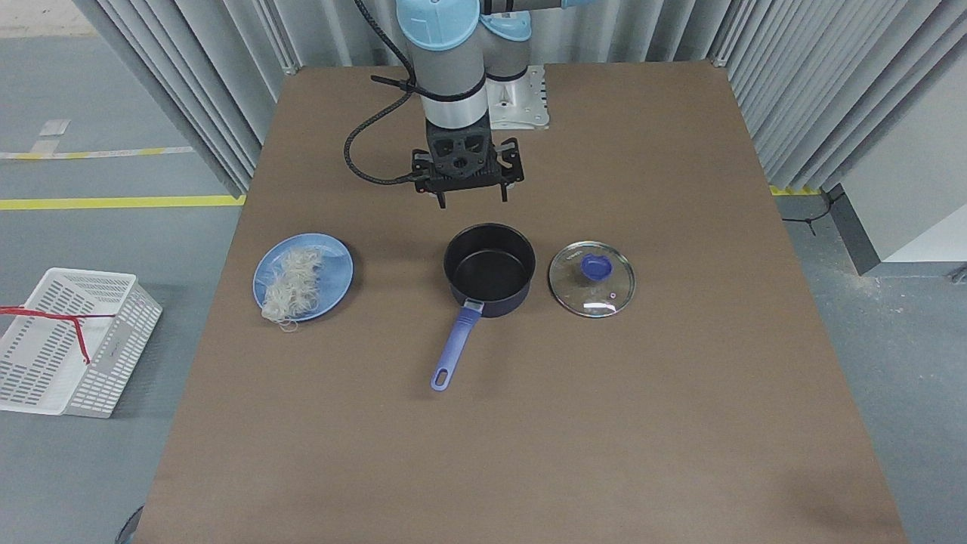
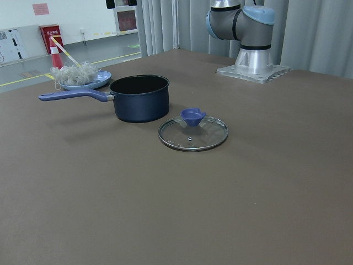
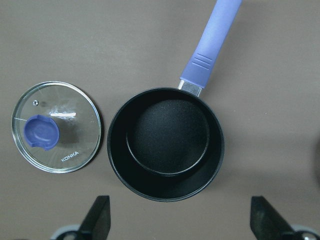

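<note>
A dark saucepan [image 1: 489, 263] [image 2: 139, 102] [image 3: 165, 145] with a blue handle stands empty on the table, its handle toward the front. Beside it lies a glass lid [image 1: 594, 289] [image 2: 190, 138] [image 3: 65, 140] with a blue knob. A blue plate [image 1: 335, 272] holds a pile of white stringy strands [image 1: 290, 281] [image 2: 74, 74]. My gripper [image 1: 473, 198] hangs above and behind the saucepan, open with nothing between its fingers.
The brown table [image 1: 535, 435] is clear in front and to the sides. A white basket [image 1: 109, 363] sits on the floor beyond the table's left edge in the front view.
</note>
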